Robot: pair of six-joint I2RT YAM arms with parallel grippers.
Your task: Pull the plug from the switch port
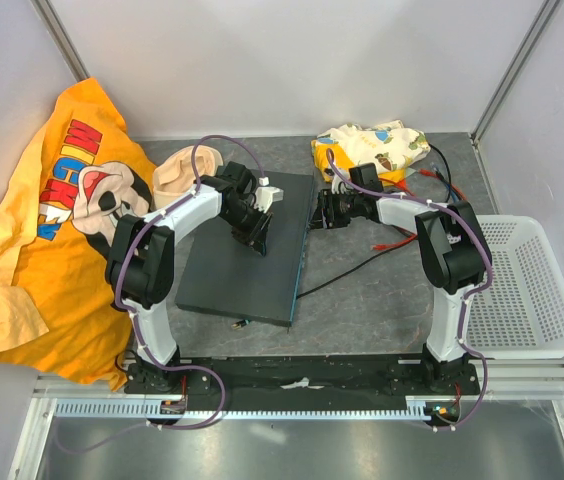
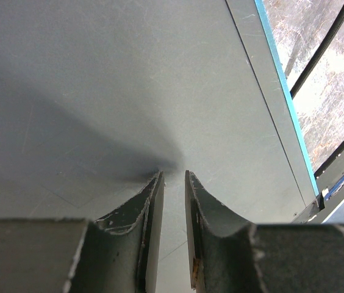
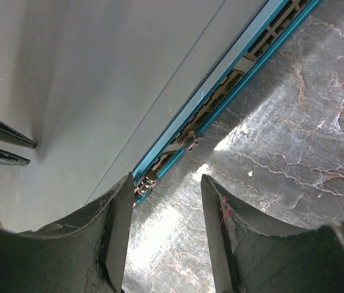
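The switch (image 1: 237, 275) is a flat dark slab with a blue-edged port side (image 3: 221, 85) facing right, where small metallic connectors (image 3: 149, 182) sit low in the row. In the top view a black cable (image 1: 347, 275) runs from near that side. My left gripper is over the switch's top, its fingertips slightly apart, nothing visible between them. My right gripper is at the port edge, fingers apart, the connectors just beyond the tips, nothing held.
An orange cloth (image 1: 52, 280) covers the left, a beige bin (image 1: 177, 175) and patterned cloths (image 1: 382, 140) lie at the back, and a white basket (image 1: 522, 290) stands right. Floor with cables lying on it lies between switch and basket.
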